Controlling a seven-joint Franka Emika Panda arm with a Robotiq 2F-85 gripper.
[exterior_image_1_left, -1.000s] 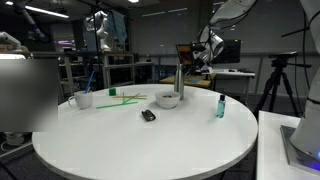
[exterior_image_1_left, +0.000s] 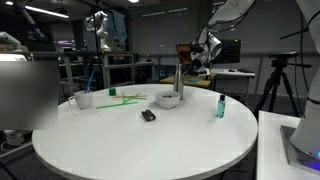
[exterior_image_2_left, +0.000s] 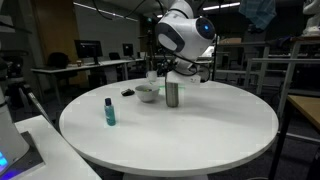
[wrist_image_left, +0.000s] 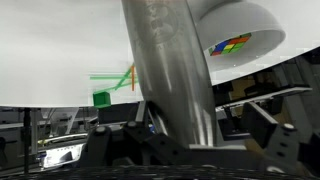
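Observation:
A tall silver cylinder (wrist_image_left: 175, 65), likely a metal bottle, stands upright on the round white table. My gripper is open, and in the wrist view the cylinder runs up between its dark fingers; whether they touch it cannot be told. From the second exterior view, the arm reaches in from behind to the top of the cylinder (exterior_image_2_left: 172, 93). A white bowl (exterior_image_1_left: 167, 99) sits close beside the cylinder. Inside the bowl is a colourful puzzle cube (wrist_image_left: 231, 45).
A small teal bottle (exterior_image_1_left: 221, 106) stands near the table's right edge, and a dark object (exterior_image_1_left: 148, 115) lies in front of the bowl. Farther off are a white mug (exterior_image_1_left: 83, 100), a green block (wrist_image_left: 101, 99) and thin sticks. The table's front is clear.
The arm near the cylinder has shifted very slightly in the first exterior view. The cylinder, bowl and other table objects have not visibly moved.

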